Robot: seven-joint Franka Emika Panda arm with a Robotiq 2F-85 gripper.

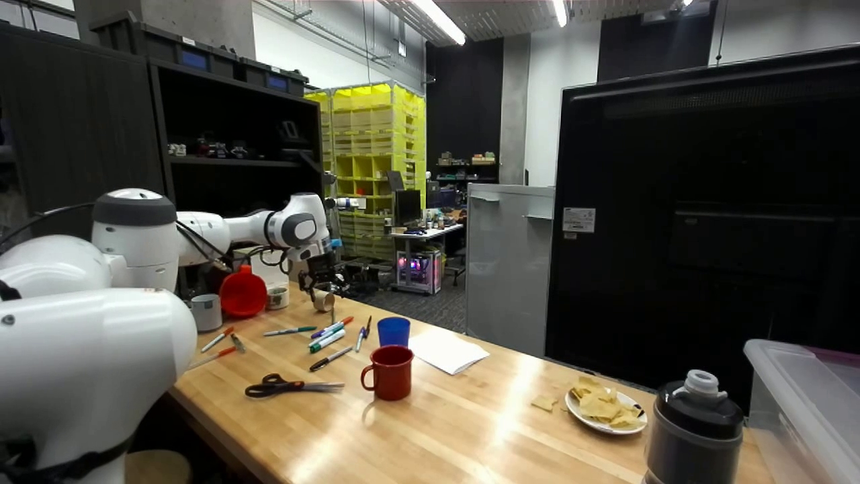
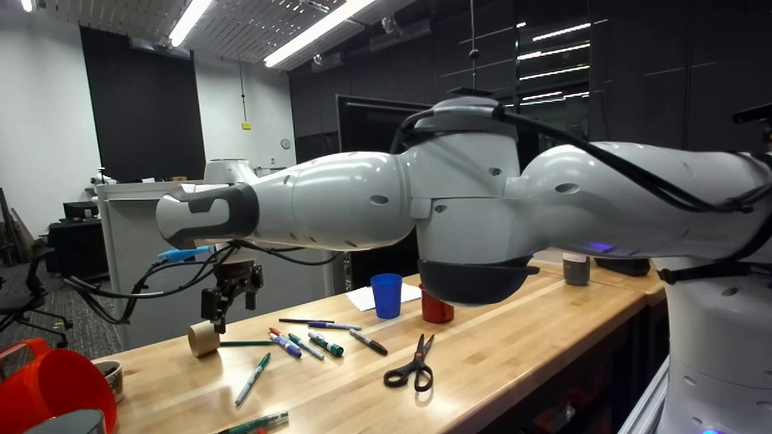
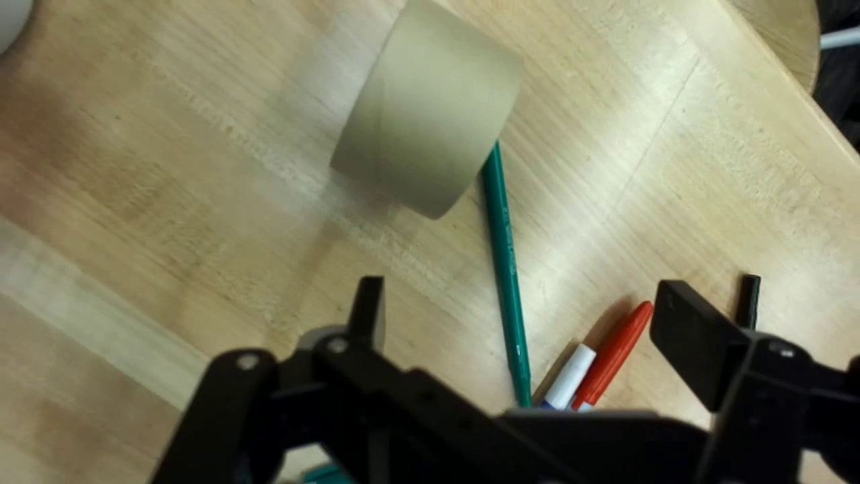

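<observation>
A short tan cardboard ring [image 3: 427,105] lies on its side at the far end of the wooden table, in the upper middle of the wrist view. My gripper is open above the table beside it, fingers wide apart and nothing held. In that view a thin green pen [image 3: 504,270] runs from the ring down between the fingers. The caps of a red marker [image 3: 614,355] and a white-tipped marker [image 3: 570,376] show near the right finger. In exterior view 2 the gripper [image 2: 233,307] hangs just above and to the right of the cardboard ring [image 2: 203,339].
Several pens and markers lie mid-table, with scissors [image 1: 278,386], a red mug [image 1: 392,374], a blue cup [image 1: 393,331] and white paper [image 1: 445,350]. A red container [image 1: 242,293] and a grey mug [image 1: 206,312] stand left. Chips fill a plate [image 1: 610,428]; the table's front middle is clear.
</observation>
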